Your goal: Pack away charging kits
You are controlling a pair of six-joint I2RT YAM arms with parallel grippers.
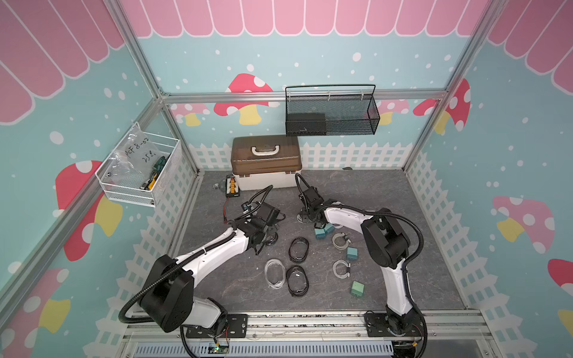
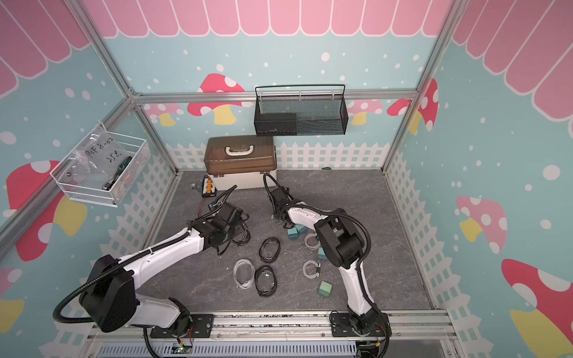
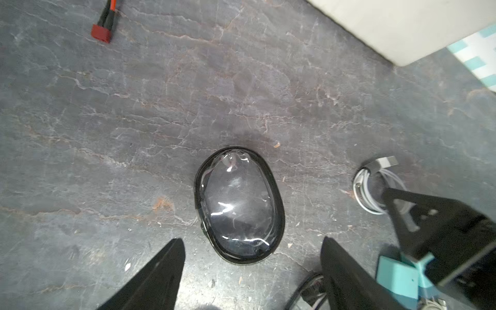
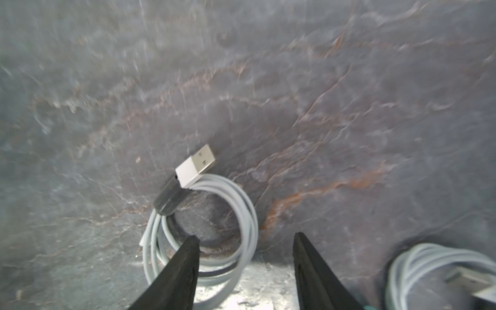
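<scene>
A coiled grey USB cable [image 4: 247,206] lies on the table in the right wrist view, its metal plug [image 4: 196,165] pointing up and right. My right gripper is over the coil's near side, fingers apart and not closed on it. In the left wrist view, a clear oval pouch with a black rim [image 3: 237,201] lies flat ahead of my open left gripper; nothing is held. Two more black-rimmed pouches [image 1: 298,249] and a grey-rimmed one [image 1: 274,274] lie nearer the front. Teal charger blocks [image 1: 320,234] and a green block [image 1: 357,288] sit among other coiled cables [image 1: 341,268].
A brown-lidded toolbox [image 1: 266,162], lid down, stands against the back wall, beside a small black-and-yellow item [image 1: 232,186] with a red lead. A black mesh basket [image 1: 352,116] and a white wire basket [image 1: 137,170] hang on the frame. Table space is clear at the right rear.
</scene>
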